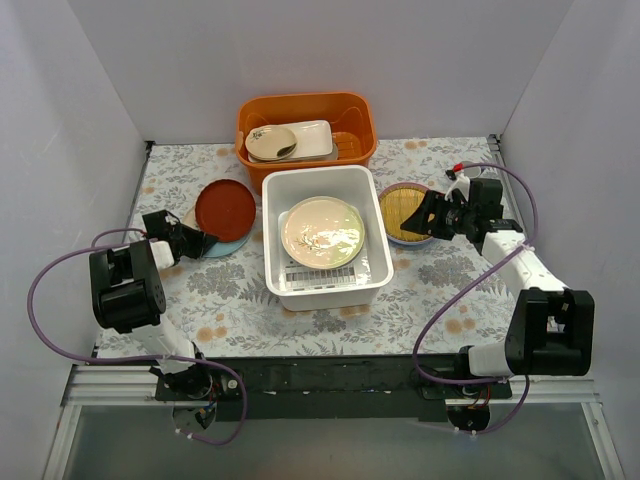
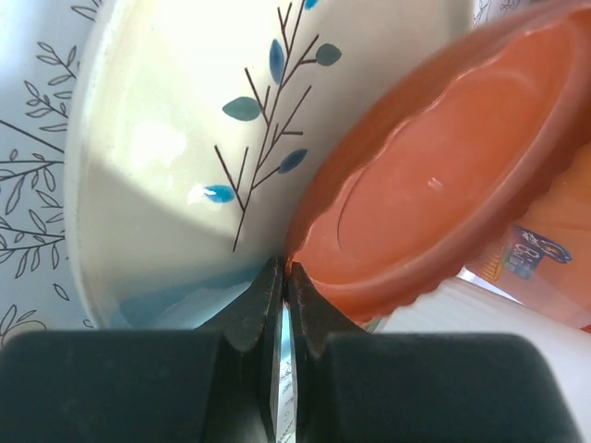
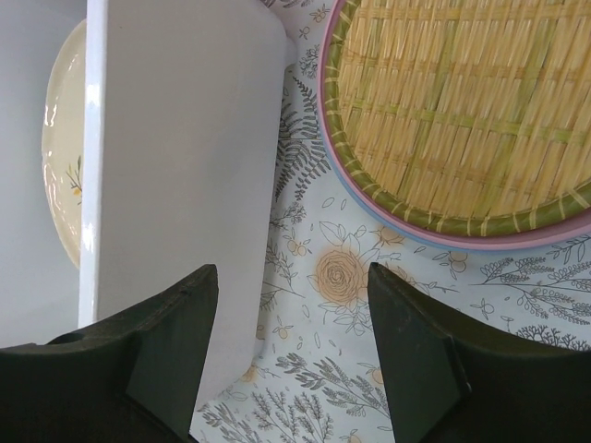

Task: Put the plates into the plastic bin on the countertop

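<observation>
The red-orange plate (image 1: 226, 211) on the left is pinched at its rim by my left gripper, and it tilts up off the stack. Beneath it lies a single plate, part cream with blue leaves (image 2: 157, 120) and part light blue. The white plastic bin (image 1: 278, 255) stands mid-table with a cream plate (image 1: 323, 232) inside. On the right, a woven yellow plate (image 3: 443, 111) rests on pink and blue rims. My right gripper stands open between the bin's wall and that plate, with nothing between its fingers.
Behind the white bin is an orange bin (image 1: 350, 125) holding a white tray (image 1: 313, 138) and a small cream plate (image 1: 271, 142). Bare patterned tablecloth (image 1: 230, 320) lies at the front left. Walls close in the sides and back.
</observation>
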